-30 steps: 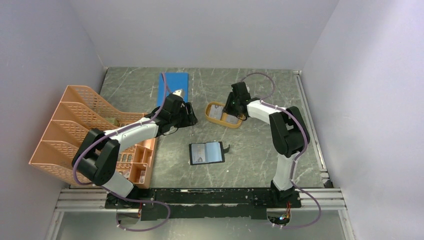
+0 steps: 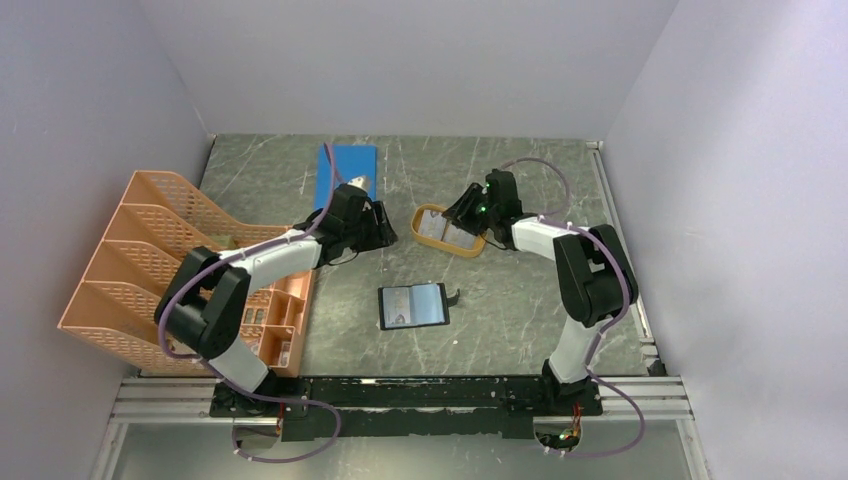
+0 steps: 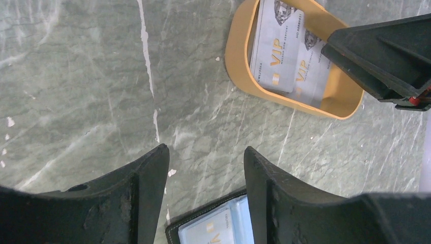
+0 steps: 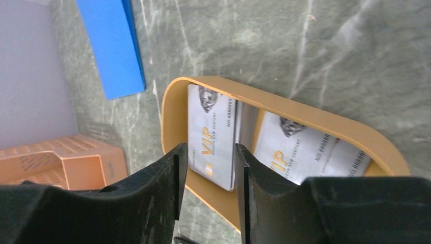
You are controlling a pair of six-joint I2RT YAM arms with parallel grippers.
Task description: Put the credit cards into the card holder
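White VIP cards (image 4: 208,114) lie in two side-by-side groups in a tan oval tray (image 2: 458,251) near the table's middle. My right gripper is part open over the tray, its fingertips to either side of the left group in the right wrist view. Whether they touch a card cannot be told. In front of the tray lies the black card holder (image 2: 414,327), opened flat, with a VIP card (image 2: 397,307) in its left half and a pale blue right half. My left gripper stands open and empty, left of the tray and beyond the holder.
A peach organizer (image 2: 140,225) with compartments fills the left side, partly under my left arm. Flat at the back left is a blue item (image 2: 355,160). Bare grey table surrounds the holder and extends to the right of the tray.
In the top view, my right arm has shifted a little to the right and forward while its gripper stays over the tray, leaning more. The left arm has barely moved. Tray and holder are unchanged.
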